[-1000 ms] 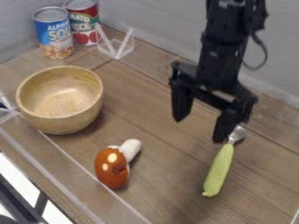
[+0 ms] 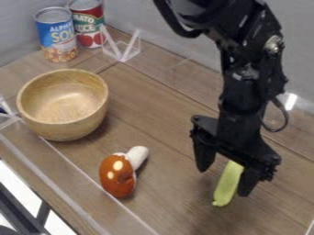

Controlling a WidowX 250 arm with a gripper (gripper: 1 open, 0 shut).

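Note:
A black gripper point(image 2: 225, 173) hangs low at the right of the camera view, its fingers open on either side of a long light-green object point(image 2: 223, 191) lying on the wooden table. The fingers are down close to the table, over the object's upper part, which is partly hidden by them. Whether they touch it I cannot tell.
A wooden bowl point(image 2: 61, 103) sits at the left. A toy mushroom point(image 2: 119, 173) with an orange cap lies at the lower middle. Two cans, one blue point(image 2: 58, 35) and one red point(image 2: 88, 20), stand at the back left beside a clear plastic stand. The table's middle is clear.
The gripper has moved down and forward onto the green object, now covering its upper end, which showed before with a metallic tip.

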